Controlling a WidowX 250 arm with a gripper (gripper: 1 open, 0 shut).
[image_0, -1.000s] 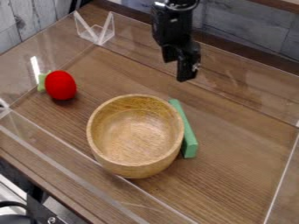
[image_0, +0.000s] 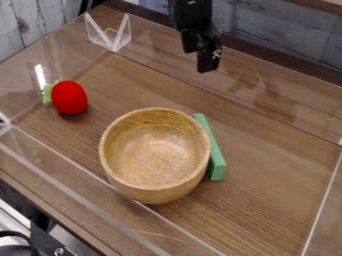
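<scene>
The black gripper (image_0: 201, 52) hangs at the top centre of the camera view, open, over bare wooden tabletop. A large tan wooden bowl (image_0: 155, 169) sits in the lower middle, with a green bar (image_0: 214, 158) lying along its right side. A red rounded object (image_0: 70, 98) is at the left, beside a small pale green item (image_0: 46, 94) that it partly hides.
The wooden table (image_0: 274, 150) is clear across the right and the upper middle. Clear plastic pieces stand at the upper left. A dark round object (image_0: 14, 243) is at the lower left corner.
The gripper has moved slightly up and away from the middle of the table since a second ago. The objects on the table have not moved.
</scene>
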